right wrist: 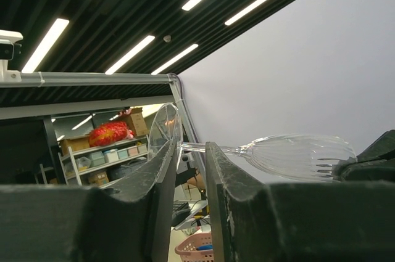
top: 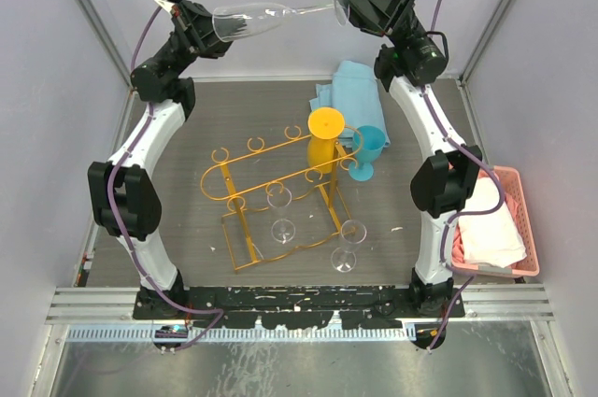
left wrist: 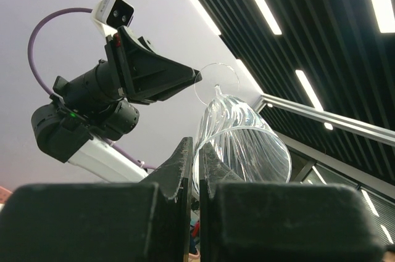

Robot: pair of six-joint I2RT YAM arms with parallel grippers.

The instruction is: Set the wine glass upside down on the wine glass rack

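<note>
High above the table, a clear wine glass (top: 252,20) lies horizontal between my arms. My left gripper (top: 219,31) is shut on its bowl's rim, seen close in the left wrist view (left wrist: 194,179). The foot (top: 340,3) is at my right gripper (top: 355,8); in the right wrist view the foot (right wrist: 165,120) and stem appear just beyond the fingertips, whose opening is narrow; whether they touch the glass is unclear. The yellow rack (top: 269,184) stands on the table below, with rings along its top.
Two clear glasses (top: 344,259) (top: 283,229) stand at the rack's front. A yellow cup (top: 323,140) and blue goblet (top: 367,149) are at its right, folded blue cloth (top: 350,93) behind. A pink basket (top: 523,219) with white cloth sits far right.
</note>
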